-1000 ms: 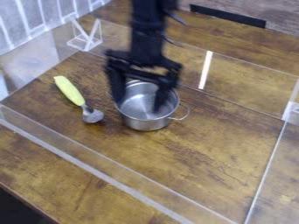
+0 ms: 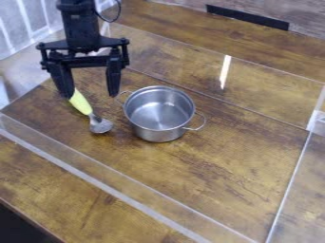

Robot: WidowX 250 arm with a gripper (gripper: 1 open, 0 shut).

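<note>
My gripper (image 2: 79,85), dark and open, is over the left side of the table above a spoon (image 2: 99,125) with a yellow-green handle (image 2: 79,102). The upper part of that handle is partly behind the gripper. To the right of the spoon stands an empty steel pot (image 2: 160,116) with two side handles.
The wooden table (image 2: 229,180) is bare right of the pot and in the foreground. Clear panels edge it at the left and right. A thin white upright mark (image 2: 223,72) shows toward the back.
The arm has swung left from above the pot to over the spoon. The pot and spoon appear to be in the same places.
</note>
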